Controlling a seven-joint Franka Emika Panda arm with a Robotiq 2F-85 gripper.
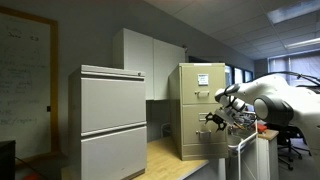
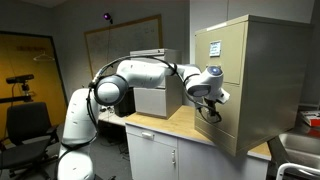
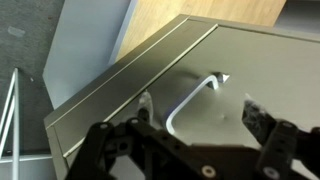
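Note:
A tan filing cabinet with stacked drawers stands on the wooden counter. My gripper is in front of its drawer faces, at about middle height. In the wrist view, the gripper is open, its fingertips spread wide. A curved metal drawer handle shows in the space between them, running slantwise. Nothing is gripped; whether the fingers touch the drawer face cannot be told. From the other side, the cabinet shows mostly its side panel, and the gripper hangs before its front.
A grey cabinet stands at the left, with white wall cupboards behind. Bare wooden counter lies between the cabinets. A metal railing stands near the arm.

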